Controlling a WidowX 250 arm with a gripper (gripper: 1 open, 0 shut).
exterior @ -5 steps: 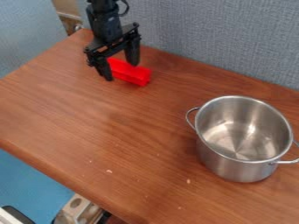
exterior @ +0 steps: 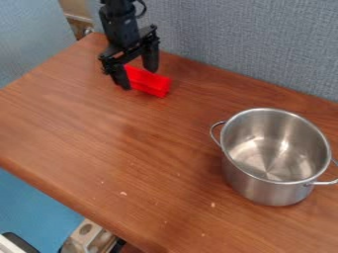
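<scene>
My black gripper (exterior: pixel 132 65) is at the back left of the wooden table (exterior: pixel 119 148), open, with its fingers straddling a red block (exterior: pixel 149 83) that lies on the tabletop. Part of the block is hidden behind the fingers, so whether they touch it cannot be told.
A large steel pot (exterior: pixel 274 158) with two side handles stands on the right of the table. A grey textured wall rises behind the table. The middle and left of the tabletop are otherwise clear, and a blue surface lies beyond the front-left edge.
The gripper has shifted very slightly over the last second around the red block. The block and pot look unmoved.
</scene>
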